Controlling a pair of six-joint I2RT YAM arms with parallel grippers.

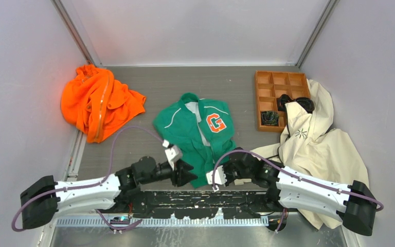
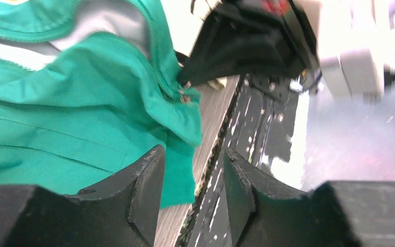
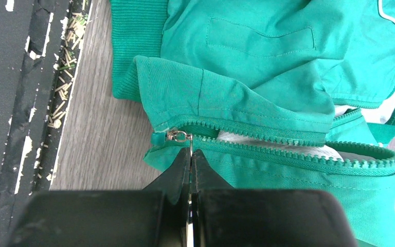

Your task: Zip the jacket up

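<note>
The green jacket [image 1: 177, 128] lies in the middle of the table, an orange "G" patch area on its chest, front zip apart higher up. In the right wrist view, my right gripper is shut on the metal zipper pull [image 3: 177, 135] at the bottom end of the zip, near the hem. My left gripper [image 1: 185, 175] hangs at the near left of the jacket; in the left wrist view its fingers [image 2: 144, 195] stand apart with nothing gripped, and the right gripper appears beyond, at the zip.
An orange garment [image 1: 103, 103] lies at the left, a wooden compartment tray [image 1: 265, 87] at the back right, with a cream garment [image 1: 319, 154] beside it. The table's front edge runs just below the jacket.
</note>
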